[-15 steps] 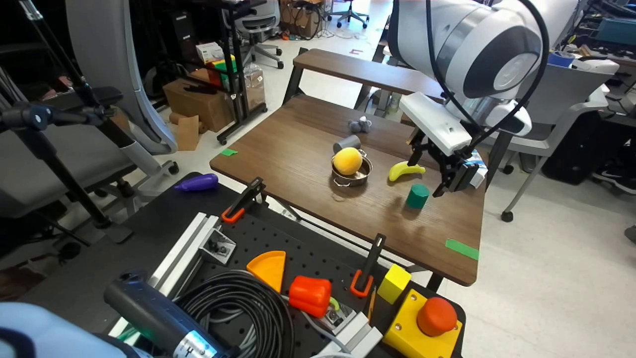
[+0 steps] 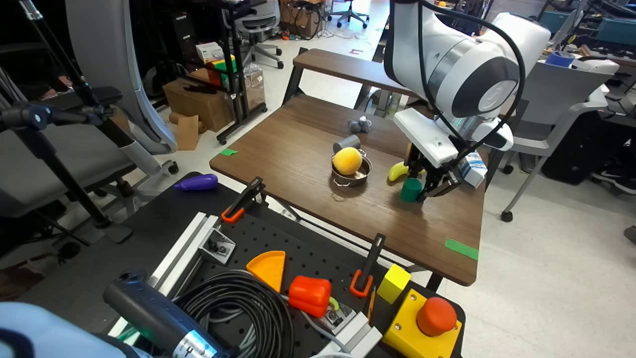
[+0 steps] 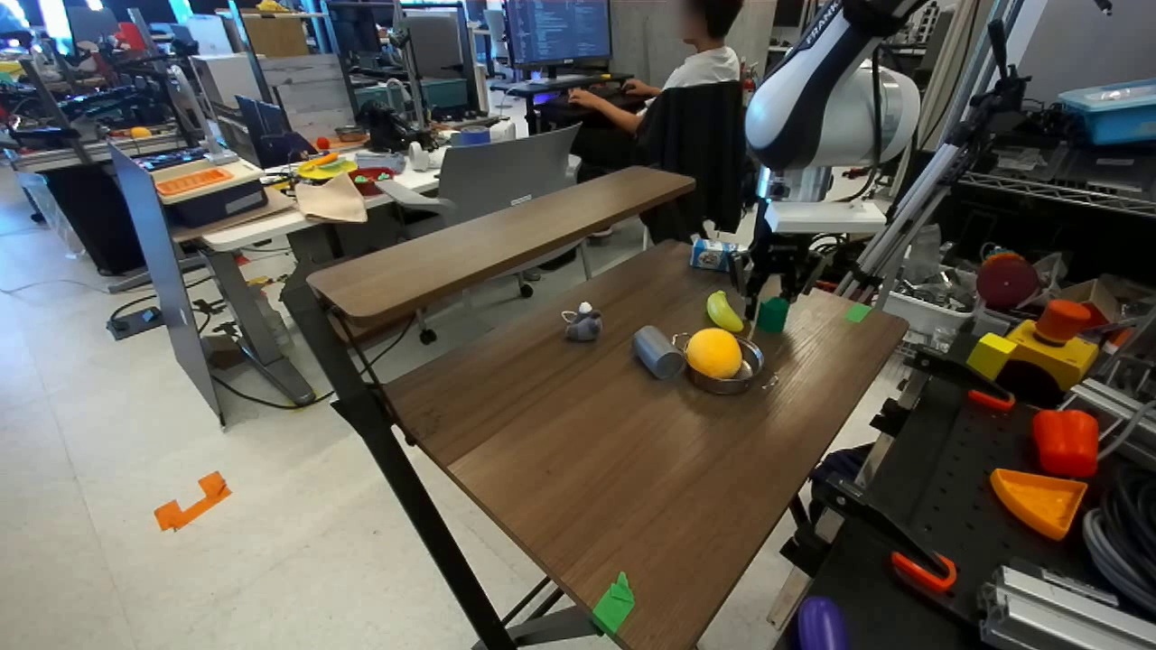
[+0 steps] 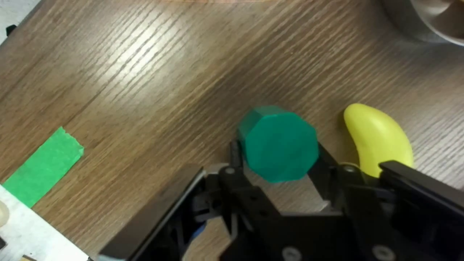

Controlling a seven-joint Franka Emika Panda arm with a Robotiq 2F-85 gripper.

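Note:
A green eight-sided block (image 4: 280, 145) stands on the brown table, also seen as a small green block (image 2: 411, 190) in exterior view 1. My gripper is down at it, one black finger (image 4: 235, 154) close against its left side and the other close by its right. Whether the fingers press on the block cannot be told. Just right of them in the wrist view lies a yellow banana (image 4: 378, 137), partly covered by the gripper. In exterior view 2 the green block (image 3: 771, 303) hides part of the gripper.
A metal pot (image 3: 748, 374) holds an orange ball (image 3: 714, 353), with a grey cup (image 3: 657, 352) lying beside it. Farther off sit a grey plush toy (image 3: 582, 323) and a blue-white packet (image 3: 712, 255). Bare table extends left of the pot in exterior view 1.
The arm has come down and left in exterior view 1, bringing the fingers from beside the green block to around it. The block now appears slightly farther left and is partly covered.

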